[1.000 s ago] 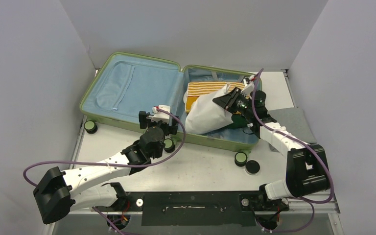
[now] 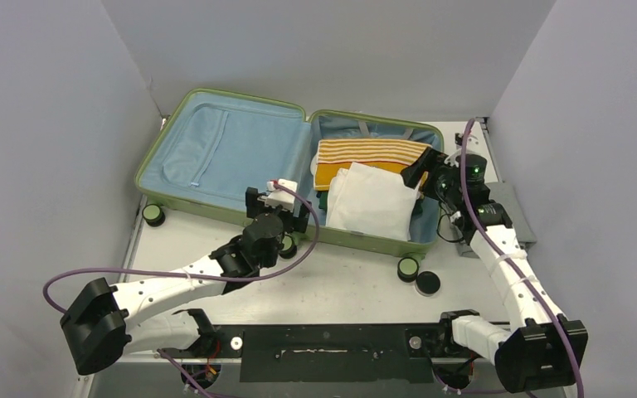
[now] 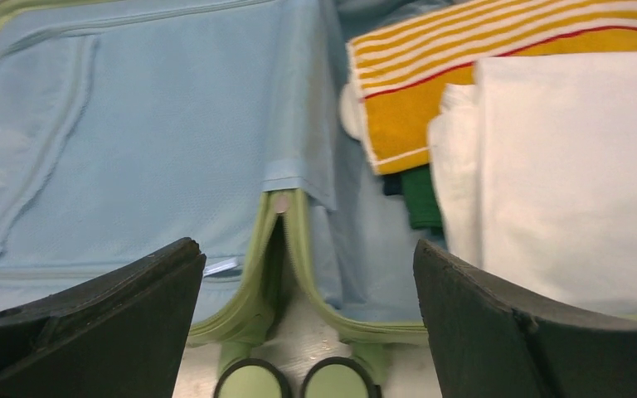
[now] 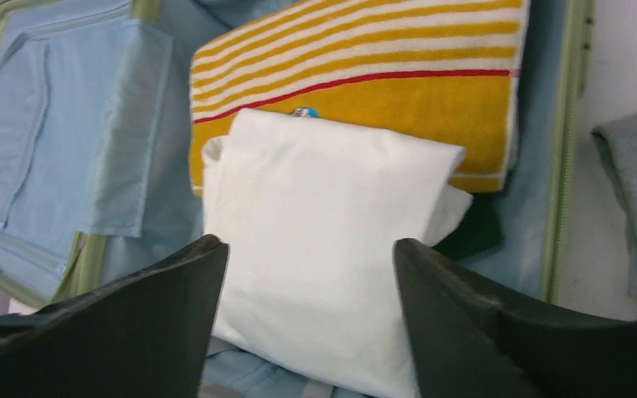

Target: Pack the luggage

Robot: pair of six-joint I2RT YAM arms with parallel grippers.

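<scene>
The green suitcase (image 2: 216,209) lies spread open, its left half empty with a blue lining. In its right half, a folded white cloth (image 2: 373,201) rests flat over a yellow striped towel (image 2: 373,151); a bit of dark green cloth (image 4: 474,228) shows from underneath. My right gripper (image 2: 415,167) is above the right edge of the case, its fingers (image 4: 464,323) parted and no cloth between them. Over the case's front edge near the hinge, my left gripper (image 2: 277,209) stands open and empty. On the table to the right lies a grey cloth (image 2: 510,211), partly behind the right arm.
Case wheels (image 2: 154,215) stick out at the front, with others below the hinge and at the right (image 2: 407,268). White table (image 2: 340,290) is bare in front of the case except for a small round black tin. Walls close in on both sides.
The white cloth, lifted at one corner by my right gripper a second ago, now lies flat and free. That gripper has opened and drawn up and right. My left arm has barely shifted.
</scene>
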